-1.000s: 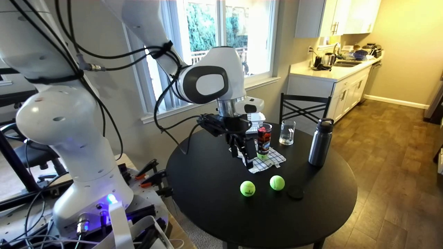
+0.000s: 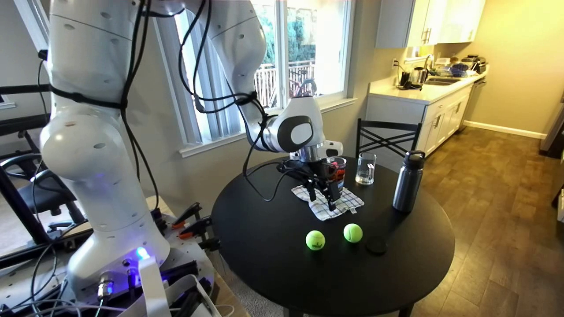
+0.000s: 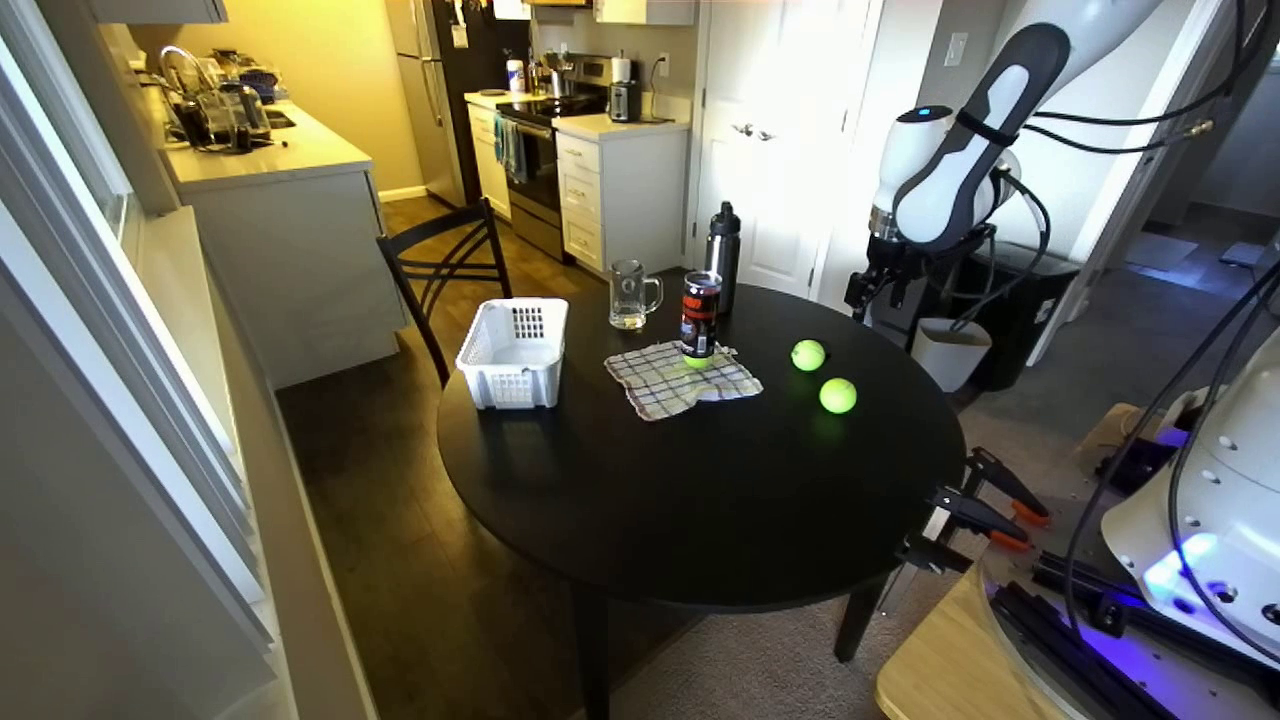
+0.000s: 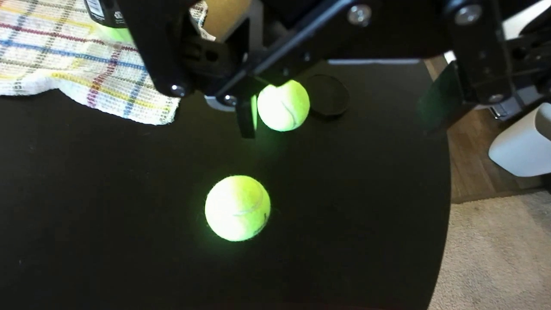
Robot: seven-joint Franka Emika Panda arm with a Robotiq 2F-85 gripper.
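Note:
My gripper (image 2: 322, 200) hangs in the air above the table, open and empty. The wrist view shows its two fingertips (image 4: 248, 118) wide apart. One green tennis ball (image 4: 237, 208) lies on the bare tabletop. A second tennis ball (image 4: 284, 106) shows beside the left finger, close to a dark round lid (image 4: 330, 96). A dark, red-marked can (image 3: 699, 314) with green at its bottom stands on a checked cloth (image 3: 666, 382). From exterior view 1, the arm partly covers this can.
A white basket (image 3: 513, 382) sits at the table's edge by the chair (image 3: 453, 258). Near the can stand a glass mug (image 3: 627, 298) and a steel bottle (image 2: 408, 182). Clamps (image 3: 984, 516) grip the robot's stand beside the table. Much of the black table (image 3: 672, 516) is bare.
In exterior view 1, the gripper has shifted slightly right, and the arm now hides the basket and part of the can. Both loose balls, the cloth and the bottle have stayed put.

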